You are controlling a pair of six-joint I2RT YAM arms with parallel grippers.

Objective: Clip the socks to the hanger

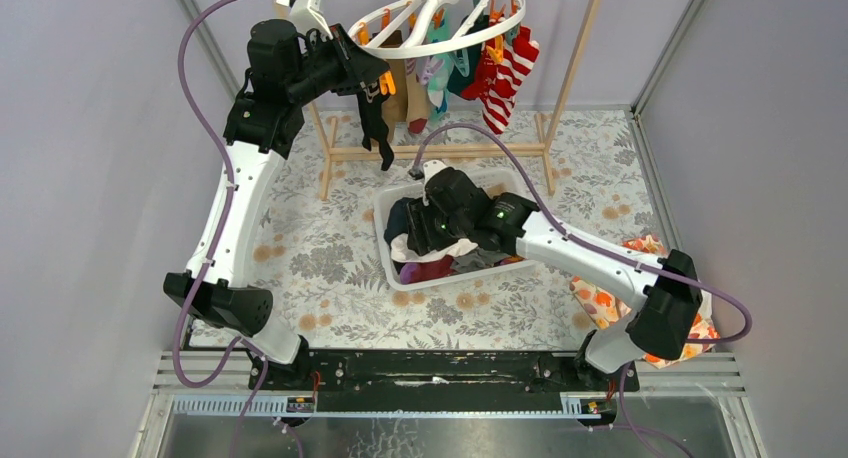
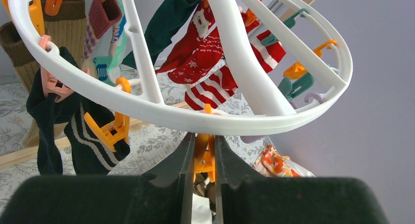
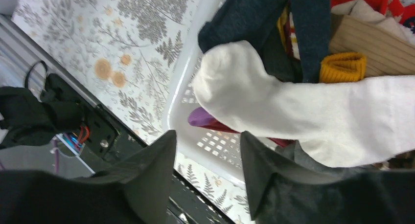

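In the left wrist view my left gripper is shut on an orange clip (image 2: 210, 170) hanging from the white hanger ring (image 2: 195, 121). No sock shows in that clip. From above, the left gripper (image 1: 376, 70) is at the ring's near left rim. My right gripper stands open over the white basket (image 3: 172, 99), with nothing between its fingers. A white sock (image 3: 293, 111) lies stretched across the other socks, beyond the fingertips. Several socks hang from the hanger, among them a dark pair (image 2: 49, 116) and red-and-white striped ones (image 2: 215, 87).
A yellow sock cuff (image 3: 342, 67) and a dark blue sock (image 3: 244, 16) lie in the basket. The hanger's wooden stand (image 1: 350, 153) is behind it. Orange patterned cloth (image 1: 700, 328) lies at right. Patterned floor left of the basket is clear.
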